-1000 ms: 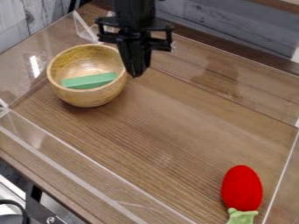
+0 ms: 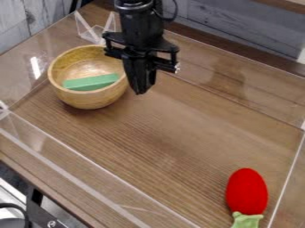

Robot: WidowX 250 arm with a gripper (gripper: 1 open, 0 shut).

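Observation:
My black gripper (image 2: 141, 68) hangs over the upper middle of the wooden table, just right of a pale yellow bowl (image 2: 73, 98). A light green bar-shaped object (image 2: 91, 82) lies inside the bowl. The fingertips are small and dark, and I cannot tell how far apart they stand or whether anything is between them. A red object with a pale green top (image 2: 247, 198) lies at the lower right.
The wooden table (image 2: 155, 151) is otherwise clear through the middle and right. Its back edge runs along the top right. Pale clutter stands behind the bowl at top left, and a dark cable is at bottom left.
My gripper has moved toward the camera and slightly right, coming lower in the view beside the bowl. The bowl, the green bar and the red object look unmoved.

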